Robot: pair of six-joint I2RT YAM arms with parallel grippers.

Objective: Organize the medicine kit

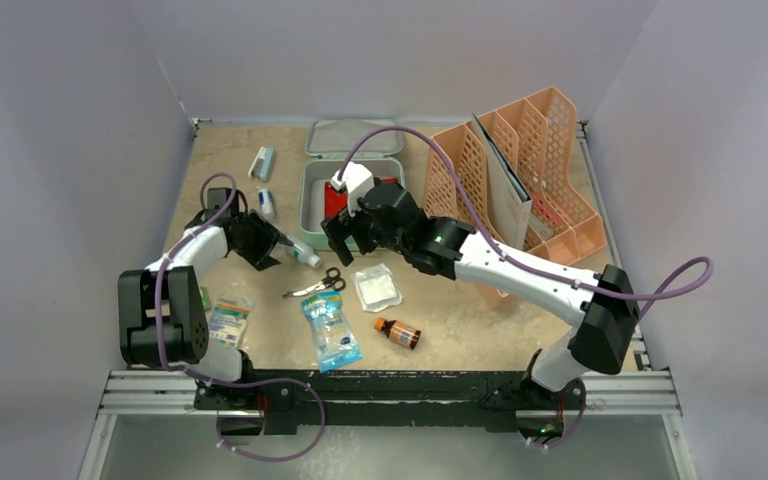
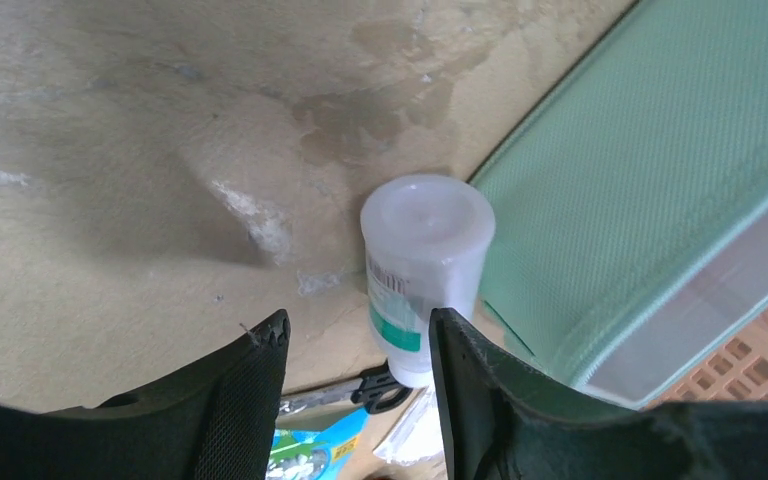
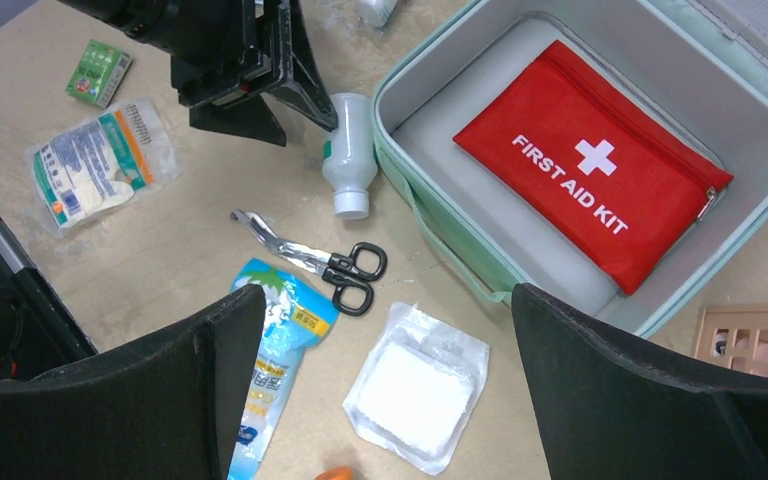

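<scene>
A white bottle with a green label point(image 1: 305, 252) lies on its side against the green case's outer wall point(image 3: 438, 215). My left gripper is open; its right-hand finger point(image 2: 452, 350) overlaps the bottle in the left wrist view, and a fingertip seems to touch it in the right wrist view. Nothing is gripped. Inside the open case lies a red first aid pouch point(image 3: 595, 165). My right gripper stands open and empty over the case's near edge. Below it are black-handled scissors point(image 3: 345, 272), a gauze packet point(image 3: 415, 390) and a blue pouch point(image 3: 275, 370).
An orange rack point(image 1: 560, 180) with a folder fills the right side. A brown bottle point(image 1: 398, 333) lies near the front. A bandage packet point(image 3: 105, 163) and green box point(image 3: 98, 73) are front left. A stapler-like item point(image 1: 262, 164) lies back left.
</scene>
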